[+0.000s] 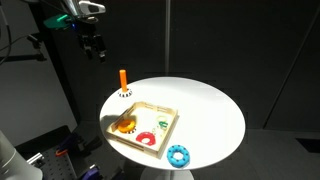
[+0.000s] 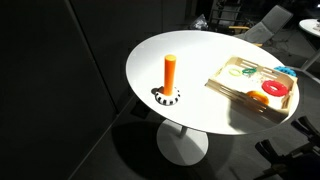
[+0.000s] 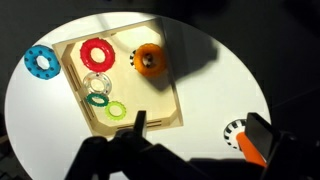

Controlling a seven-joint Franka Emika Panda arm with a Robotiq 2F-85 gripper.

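High above the left side of the table, my gripper (image 1: 95,50) hangs open and empty. In the wrist view its dark fingers (image 3: 138,124) stand wide apart, nothing between them. An upright orange post (image 1: 123,79) on a black-and-white base (image 2: 168,96) stands near the table edge; in the wrist view the post (image 3: 250,148) is partly covered by a finger. The wooden tray (image 3: 175,98) holds an orange ring (image 3: 150,60), a red ring (image 3: 97,42), and smaller white, dark green and light green (image 3: 117,110) rings. A blue ring (image 3: 42,74) lies outside the tray.
The round white table (image 1: 210,100) has wide bare room on the side away from the post. The tray's low walls (image 2: 240,105) rise around the rings. Dark floor surrounds the table.
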